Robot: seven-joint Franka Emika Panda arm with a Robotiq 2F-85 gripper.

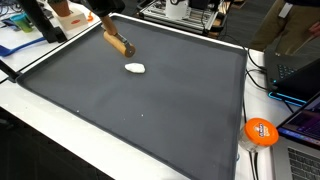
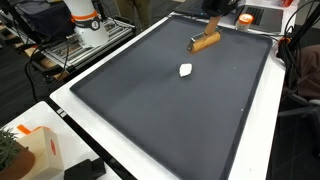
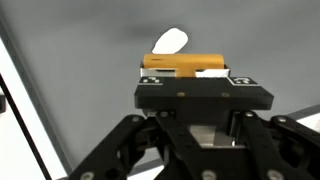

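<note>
An orange-brown cylinder-like object is pinched by my gripper, which is shut on it. In exterior view 1 the orange-brown object appears tilted, above the far left of the grey board. Exterior view 2 has the same orange-brown object near the board's far edge, with the gripper over it. A small white oval item lies on the board, apart from the held object. The wrist view has that white item just beyond the held object.
The grey board is otherwise clear, with wide free room in its middle and front. An orange-lidded container stands off its right edge, near a laptop. A plant pot is at the near left in exterior view 2.
</note>
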